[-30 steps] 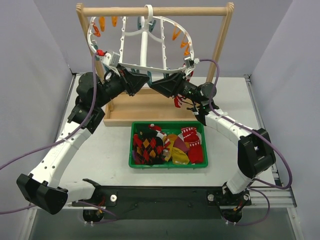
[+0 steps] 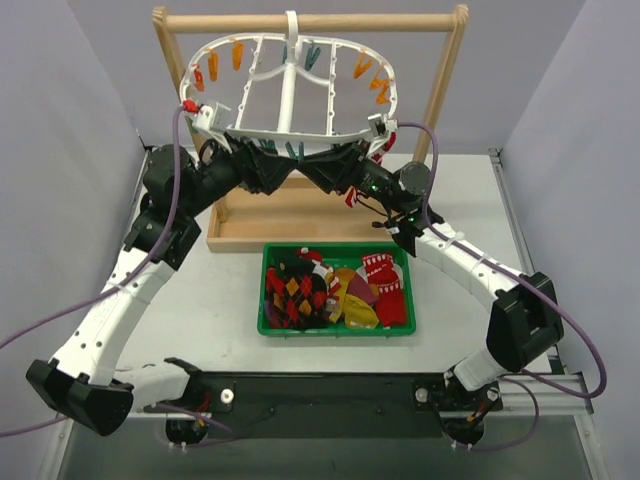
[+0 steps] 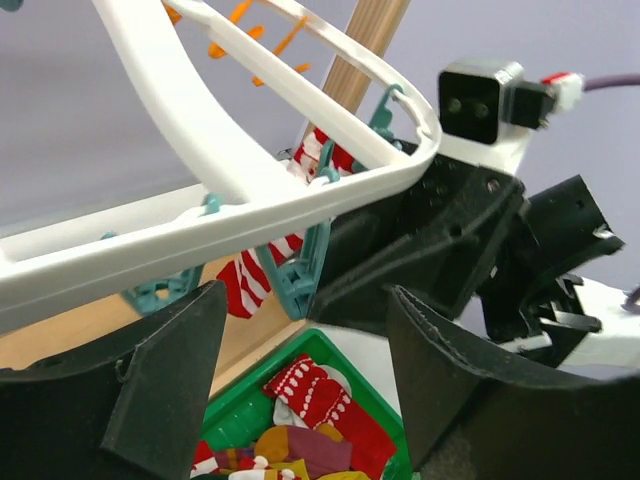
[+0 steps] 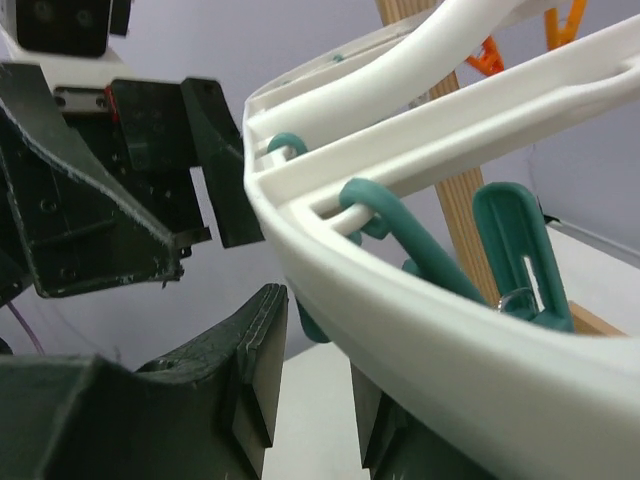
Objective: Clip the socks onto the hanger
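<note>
The white hanger hangs on the wooden frame with orange and teal clips. My left gripper and right gripper meet at the hanger's front rail. In the left wrist view, the left fingers stand apart below a teal clip; red striped fabric hangs behind it, and the right gripper is just beyond. In the right wrist view, the fingers are parted under the white rail, near teal clips, the right finger partly hidden by the rail.
A green tray of socks lies on the table below. The wooden frame stands behind, its base above the tray. The table's sides are clear.
The hanger has shifted a little.
</note>
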